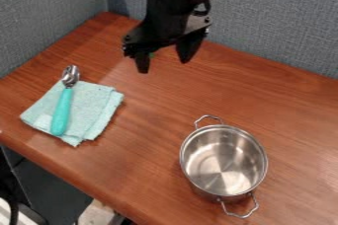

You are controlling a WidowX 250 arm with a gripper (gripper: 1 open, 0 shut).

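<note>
My black gripper [164, 53] hangs over the back middle of the wooden table [211, 91], its two fingers apart and nothing visible between them. Ahead and left of it, a teal-handled scoop [62, 109] with a metal head lies on a folded light-blue cloth [98, 111]. A steel pot [222, 160] with two side handles stands at the front right.
Grey padded walls [278, 22] bound the table at the back and left. The table's front-left edge runs past the cloth. The middle and back right of the tabletop are clear.
</note>
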